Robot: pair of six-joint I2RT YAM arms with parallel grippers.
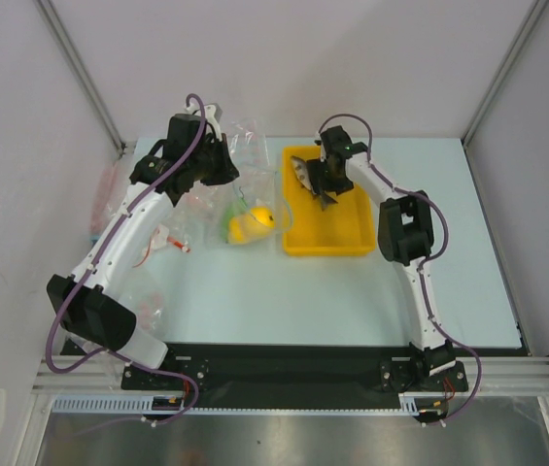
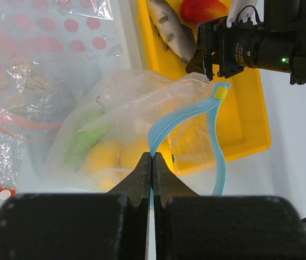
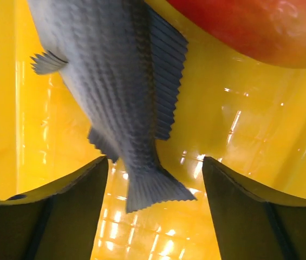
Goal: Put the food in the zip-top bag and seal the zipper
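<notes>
In the yellow tray point(image 1: 327, 249) lies a grey toy fish point(image 3: 106, 81), and beside it a red round food piece point(image 2: 202, 10). My right gripper is over the tray with its fingers apart, one to each side of the fish's tail, and nothing is clamped. The clear zip bag point(image 2: 125, 103) stands left of the tray, holding yellow food point(image 2: 134, 154) and something green point(image 2: 85, 138). Its blue zipper edge point(image 2: 177, 116) runs to the tips of my left gripper, which is shut at that edge; whether the film is pinched is hard to see.
More clear plastic bags with pink dots point(image 2: 50, 32) lie on the left side of the table. The bag's mouth overlaps the tray's left side. The table's front and right are clear.
</notes>
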